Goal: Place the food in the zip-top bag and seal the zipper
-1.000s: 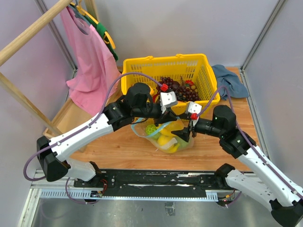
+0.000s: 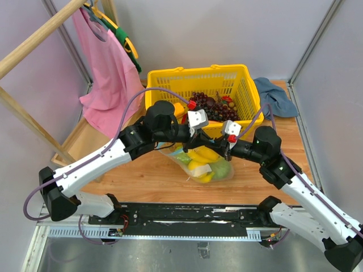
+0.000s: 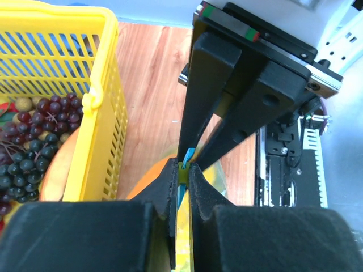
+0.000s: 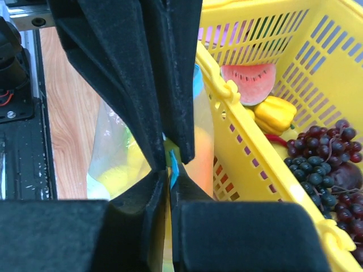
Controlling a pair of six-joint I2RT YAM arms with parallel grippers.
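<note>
The clear zip top bag point(image 2: 201, 169) holds yellow and green food and stands on the table in front of the basket. Its blue zipper point(image 3: 189, 154) with a yellow-green piece is pinched at the top. My left gripper is shut on it. My right gripper is also shut at the zipper, meeting the left one head-on; the blue strip shows at its fingertips, though how firmly it is held is unclear. Both grippers hide much of the bag's opening.
A yellow basket point(image 2: 164, 76) behind the bag holds grapes, watermelon and a yellow pepper. A blue cloth point(image 2: 275, 99) lies at the right, pink clothing point(image 2: 105, 79) hangs at the left. The table front is clear.
Both arms have shifted slightly, the left gripper moving up and a little toward the front, and the grippers have closed together over the bag's top, which is pulled upward and partly hidden.
</note>
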